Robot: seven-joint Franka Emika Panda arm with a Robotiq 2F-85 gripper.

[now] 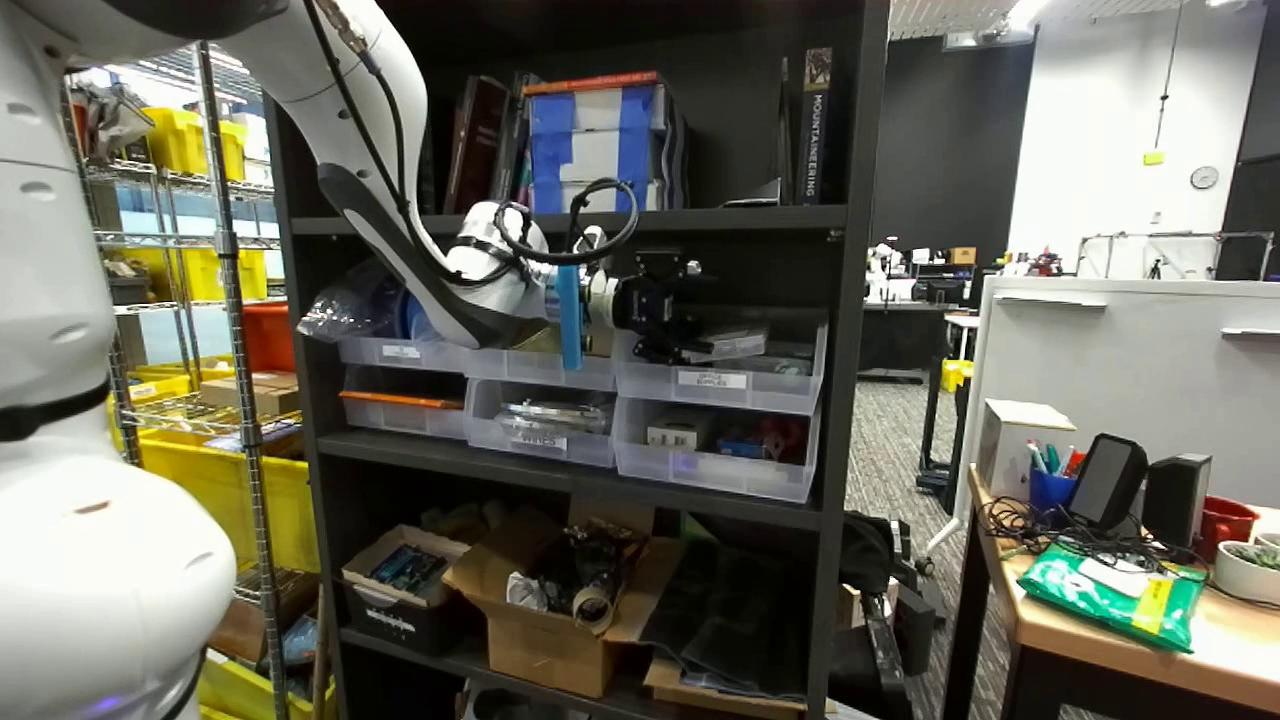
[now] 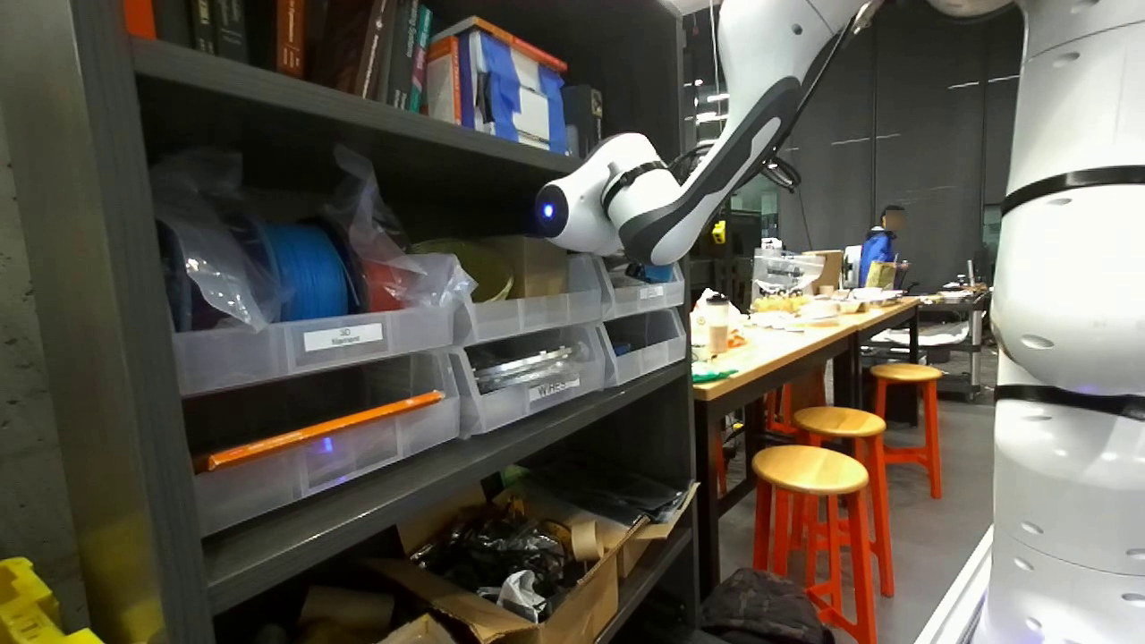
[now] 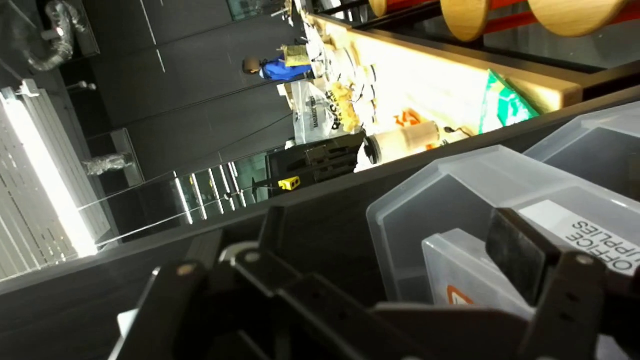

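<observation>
My gripper (image 1: 686, 341) is at the "office supplies" bin (image 1: 717, 383) on the right of the middle shelf, its fingers spread. A small clear plastic box (image 1: 732, 343) lies in the top of that bin, close to the fingertips. In the wrist view the box (image 3: 454, 259) has an orange mark and sits inside the bin (image 3: 480, 157). One dark finger pad (image 3: 517, 255) overlaps the box in this view, while the other finger (image 3: 273, 228) stands well off to the left. In exterior view 2 the arm hides the gripper.
Above runs the shelf board (image 1: 720, 220), holding books and a blue-taped stack (image 1: 596, 144). A shelf upright (image 1: 846, 360) bounds the right side. Further clear bins (image 1: 540, 420) stand left and below. On the lower shelf is an open cardboard box (image 1: 546, 648).
</observation>
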